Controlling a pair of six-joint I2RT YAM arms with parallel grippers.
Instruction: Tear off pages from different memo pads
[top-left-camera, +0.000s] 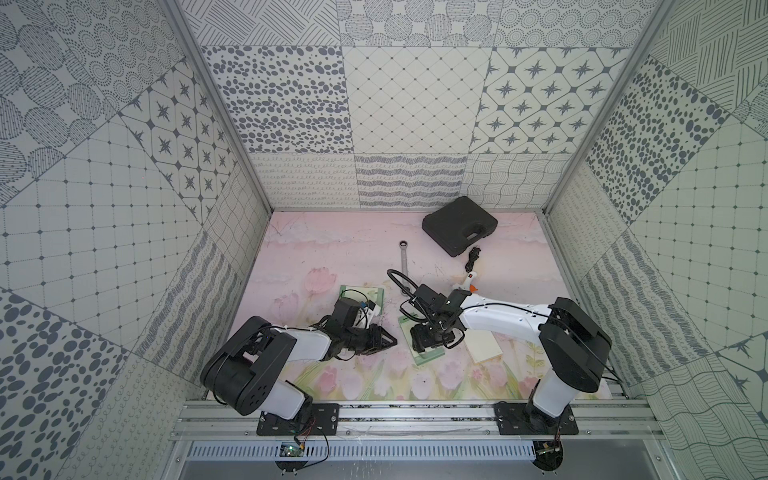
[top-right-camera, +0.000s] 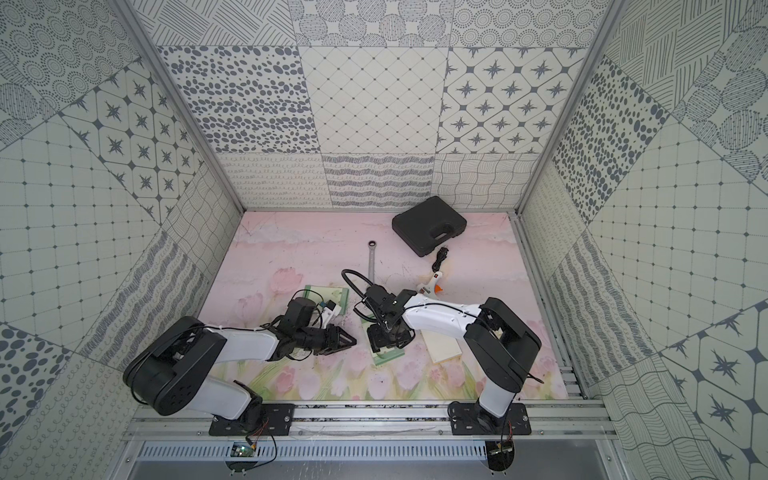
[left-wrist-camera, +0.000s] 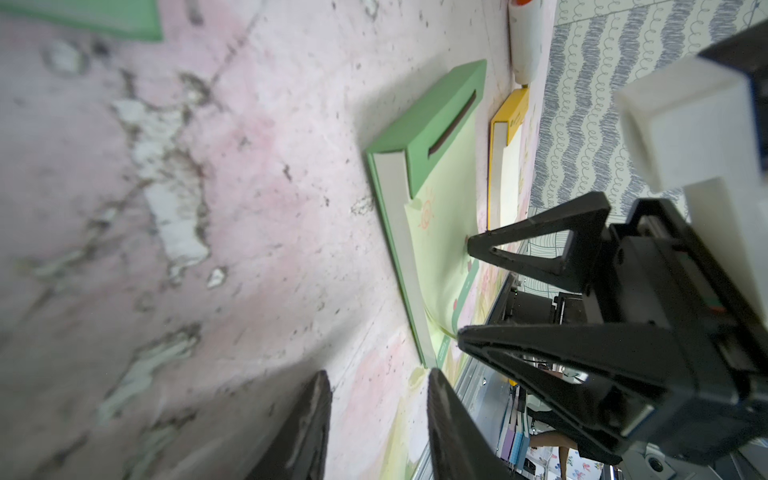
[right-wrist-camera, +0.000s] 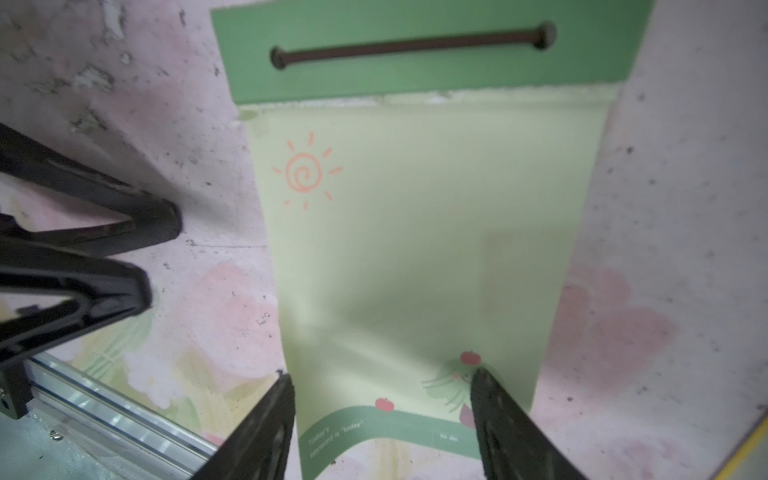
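A green memo pad (right-wrist-camera: 424, 232) lies on the table with a brown cord through its binding strip (right-wrist-camera: 416, 60). In the left wrist view, its pale top page (left-wrist-camera: 436, 248) bulges up near the lower end. My right gripper is over that end, its fingers parted, with no page visibly pinched. Left of this pad, my left gripper is low over bare table, fingers apart and nothing between them. Partly hidden behind the left arm is another green pad (top-left-camera: 372, 293). A yellow-edged pad (top-left-camera: 484, 345) lies to the right.
Behind the pads lie a wrench (top-left-camera: 404, 257), a white-and-orange object (top-left-camera: 470, 281) and a small black item (top-left-camera: 473, 258). A black case (top-left-camera: 458, 225) sits at the back right. The back left of the table is clear.
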